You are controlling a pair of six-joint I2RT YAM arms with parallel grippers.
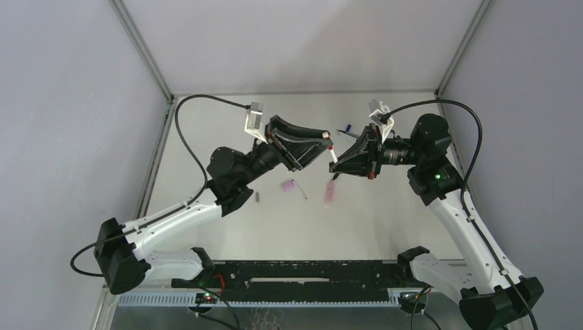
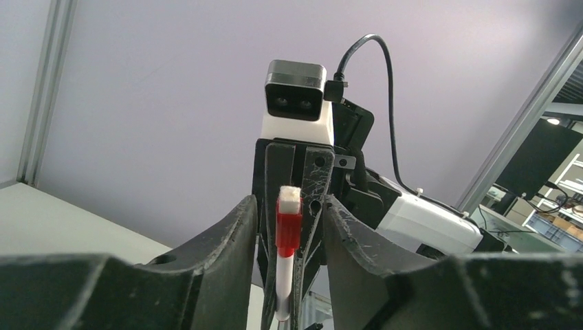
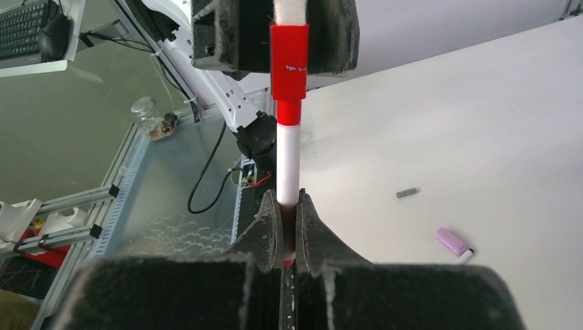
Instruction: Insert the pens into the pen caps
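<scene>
A white pen with a red cap-like top [image 3: 289,75] stands upright in my right gripper, whose fingers are shut on its lower white part. My left gripper is open around the red top, a finger on either side; in the right wrist view it looms just behind that top. In the top view the two grippers face each other above the middle of the table, the pen [image 1: 333,155] between them.
On the white table [image 1: 206,130] lie a pink piece [image 3: 451,240] with a white pen beside it, a small grey spring [image 3: 406,192], a pink item [image 1: 329,192] and blue items [image 1: 348,128] behind the right gripper. The table's left part is clear.
</scene>
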